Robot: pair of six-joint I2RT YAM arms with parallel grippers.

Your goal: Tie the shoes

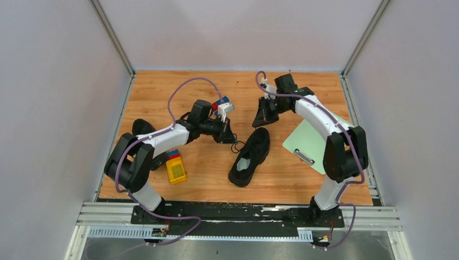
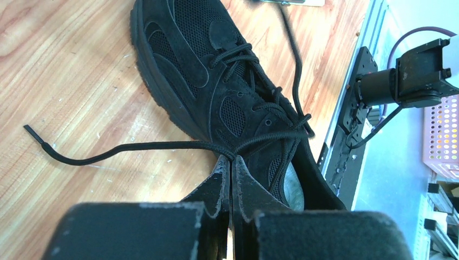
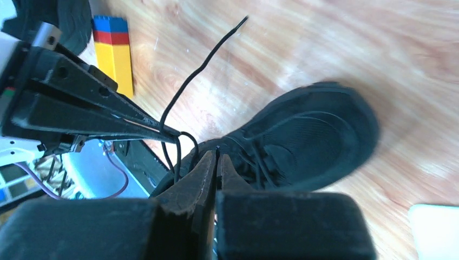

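Note:
A black shoe lies on the table with its toe toward the back, just below both grippers. My left gripper is shut on a black lace near the shoe's side. From its tips one lace end trails left over the wood, its tip free, while another stretch runs right to the laced part. A lace strand rises from the shoe toward my right gripper, which hangs above the shoe, shut on lace; only a bit of it shows at the fingertips. The second black shoe is partly hidden behind the left arm.
A yellow block lies left of the shoe, and red and blue blocks sit behind the left gripper. A green clipboard lies to the right. Bare wood surrounds the shoe's toe.

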